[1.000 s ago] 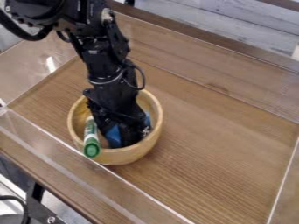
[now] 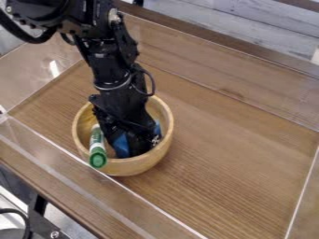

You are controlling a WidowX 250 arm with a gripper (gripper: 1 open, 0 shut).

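The black robot arm reaches down from the top left into a light wooden bowl (image 2: 162, 154) at the lower middle, where its gripper (image 2: 125, 131) sits low inside. A green and white tube-like object (image 2: 97, 151) lies at the bowl's left side, tipped toward the front rim. A blue object (image 2: 121, 145) is in the bowl under the gripper, largely hidden by it. The fingers are dark against the dark contents, so whether they are shut on the blue object cannot be made out.
A wide bare wooden tabletop (image 2: 237, 149) spreads to the right and behind the bowl. A pale board runs along the back right. The table's front left edge passes just below the bowl, with dark cables at the lower left corner.
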